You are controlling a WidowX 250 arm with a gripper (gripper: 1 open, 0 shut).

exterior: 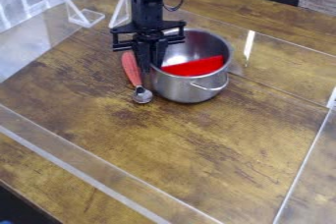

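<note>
A steel pot (198,85) with a red object (194,66) inside stands at the centre of the wooden table. A red-handled utensil (133,72) with a metal end lies against the pot's left side. My black gripper (151,43) is over the pot's left rim and the red handle, its fingers bunched there; whether anything is between them cannot be made out.
The wooden table (210,169) is clear in front and to the right of the pot. Clear plastic edges run along the left and right sides.
</note>
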